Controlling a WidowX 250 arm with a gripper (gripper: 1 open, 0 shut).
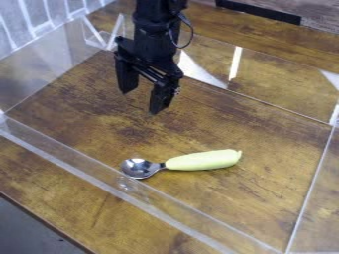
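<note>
My black gripper [143,87] hangs from the top centre over the back left of the wooden surface, fingers pointing down and spread apart, nothing between them. A metal spoon [138,168] lies at the lower middle, in front of the gripper and well apart from it. A pale yellow-green object [203,160], long and rounded like a cob or squash, lies at the spoon's handle end, toward the right; whether it is a separate thing or the handle I cannot tell.
Clear plastic walls [175,204] enclose the wooden work area [93,109] on the sides in view. The rest of the surface is bare. A grey and white brick-patterned wall [27,30] shows beyond the back left corner.
</note>
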